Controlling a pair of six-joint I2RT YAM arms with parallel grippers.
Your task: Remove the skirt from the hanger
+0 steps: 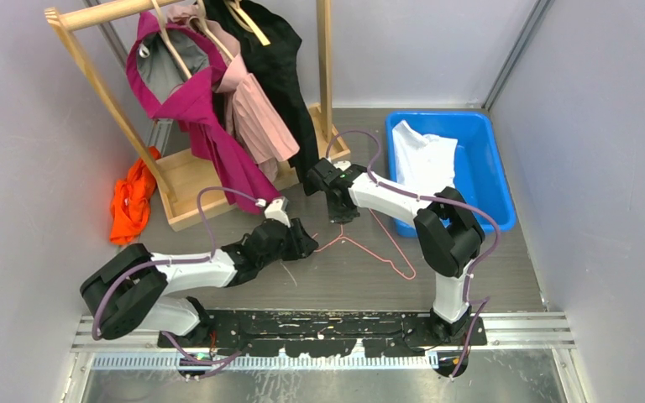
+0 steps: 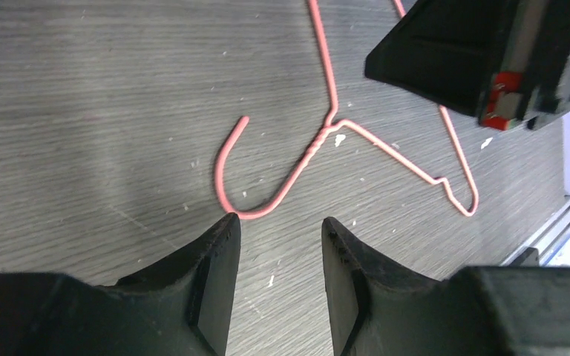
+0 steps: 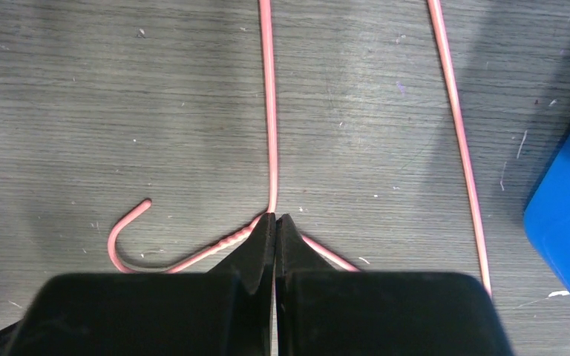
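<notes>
A bare pink wire hanger (image 1: 378, 255) lies on the floor with no garment on it. Its hook (image 2: 221, 174) lies beyond my left gripper, which is open and has nothing between its fingers. My right gripper (image 1: 340, 220) is over the hanger's neck; from its own wrist view the closed fingertips (image 3: 265, 230) overlap the junction of the wires. In the left wrist view that right fingertip (image 2: 386, 65) appears apart from the wire, with nothing seen held. A white cloth (image 1: 422, 159) is in the bin.
The blue bin (image 1: 474, 172) stands at the right. A wooden rack (image 1: 186, 164) at the back left carries a magenta garment (image 1: 200, 126), a pink one (image 1: 256, 117) and a black one (image 1: 281, 67). An orange cloth (image 1: 131, 206) lies in a heap on the floor at the left. Front floor is mostly clear.
</notes>
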